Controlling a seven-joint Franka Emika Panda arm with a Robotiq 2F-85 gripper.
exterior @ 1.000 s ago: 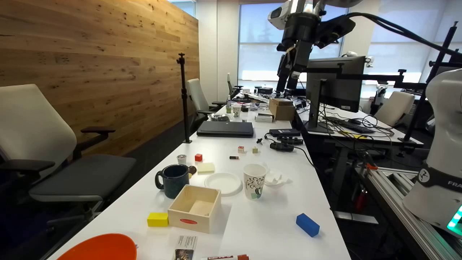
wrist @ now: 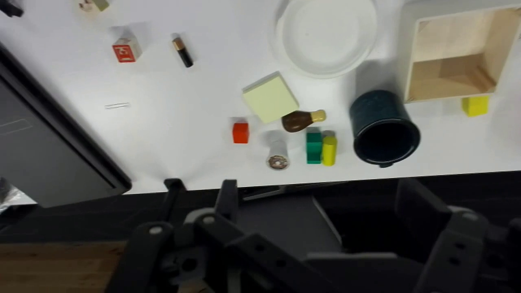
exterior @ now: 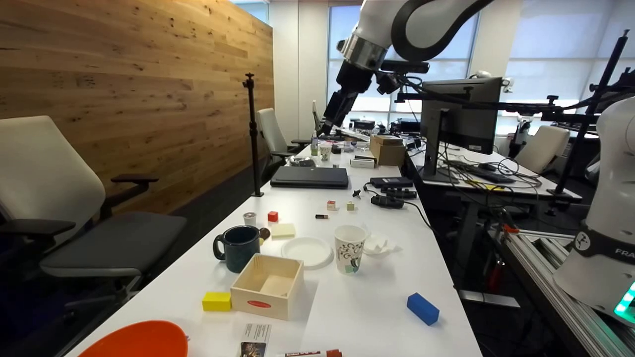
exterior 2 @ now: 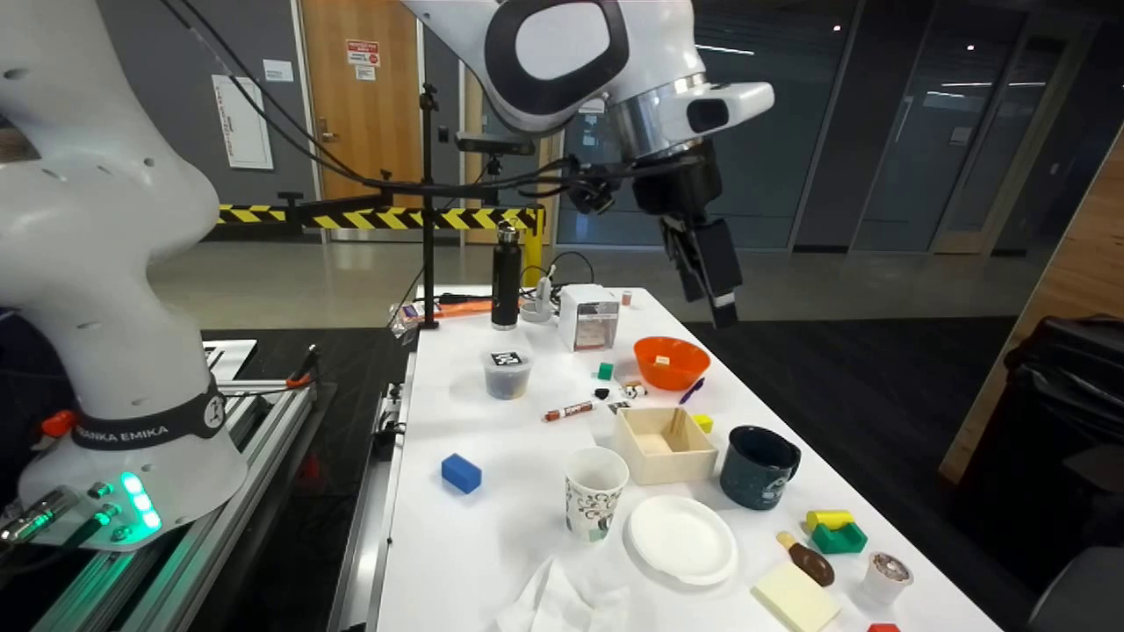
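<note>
High above the white table hangs my gripper, open, with nothing between its fingers; in exterior view 1 the gripper (exterior: 326, 128) points down and to the left. Beneath it in the wrist view lies the table's edge. On the table are a dark mug (wrist: 381, 122), a wooden box (wrist: 409, 58), a white plate (wrist: 327, 36) and a pale sticky-note pad (wrist: 271, 97). A red cube (wrist: 240, 132), a small pod cup (wrist: 278, 158), a brown and yellow toy (wrist: 300, 120), a green block (wrist: 314, 148) and a yellow cylinder (wrist: 329, 150) lie close together.
A patterned paper cup (exterior: 349, 250) stands near the plate, with crumpled tissue (exterior: 379, 245) beside it. A blue block (exterior: 423, 309) sits alone on the right. An orange bowl (exterior 2: 671, 363), a marker (exterior 2: 569, 411) and a laptop (exterior: 309, 176) are also on the table. A black pole (exterior: 253, 137) rises at its edge.
The arm has swung left in exterior view 1, and its gripper now tilts down-left instead of hanging nearly straight. The tabletop objects look unmoved.
</note>
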